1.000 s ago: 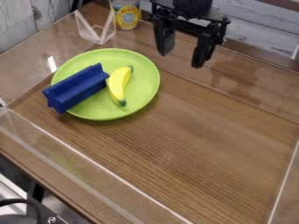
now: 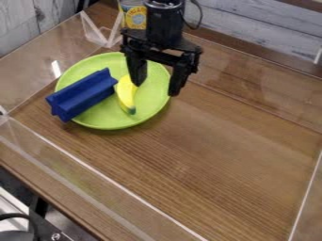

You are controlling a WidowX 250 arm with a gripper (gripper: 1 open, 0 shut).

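My black gripper (image 2: 157, 66) hangs open over the back right part of a green plate (image 2: 141, 114), its fingers pointing down on either side with nothing seen held. A yellow banana (image 2: 127, 93) lies on the plate just below and left of it. A blue block (image 2: 82, 94) rests along the plate's left side, left of the banana.
A can (image 2: 134, 17) stands at the back, partly behind the arm, near a translucent plastic item (image 2: 101, 28). The wooden table (image 2: 220, 160) is clear at the right and front. White boards run along the back edge.
The arm has moved forward and left from the back right, coming down over the plate beside the banana. The banana, block and plate look unmoved.
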